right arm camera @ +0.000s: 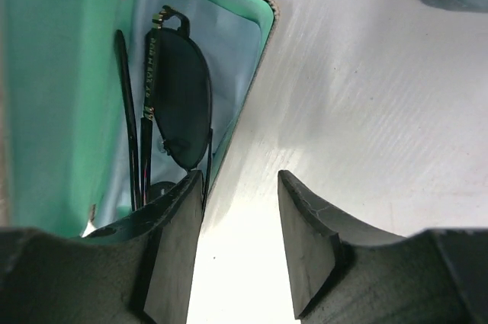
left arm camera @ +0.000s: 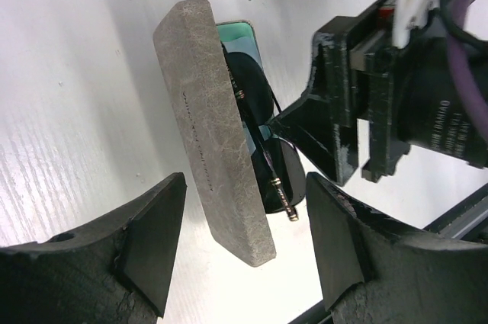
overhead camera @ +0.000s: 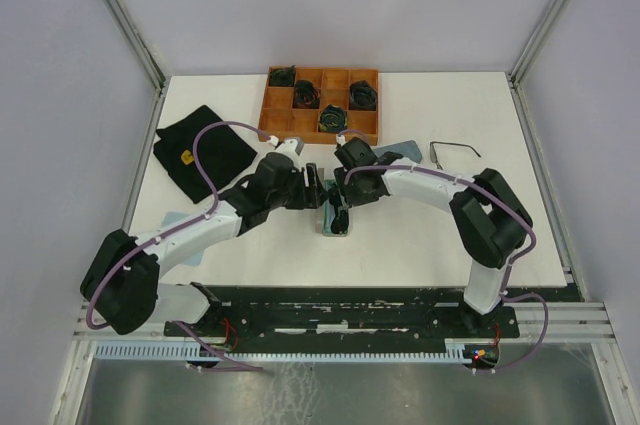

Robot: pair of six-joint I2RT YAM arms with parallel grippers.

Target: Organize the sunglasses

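The sunglasses [right arm camera: 181, 95] lie folded inside an open case, dark lenses over a pale cloth [right arm camera: 232, 34]. The case [left arm camera: 217, 133] has its grey lid standing up, with the green-lined tray beside it. My left gripper is open on the lid's outer side, the lid's lower end in front of its spread fingers and not gripped. Over the case's other side, my right gripper is open too; its left finger [right arm camera: 179, 221] overlaps the tray edge close to a lens rim. Whether it touches, I cannot tell.
An orange compartment box [overhead camera: 285, 125] with dark items stands behind. A blue-grey case [overhead camera: 402, 150] and a thin black frame [overhead camera: 455, 144] lie at the back right. Black cloth [overhead camera: 203, 152] is at left. The front of the table is clear except for a pale blue cloth at the left.
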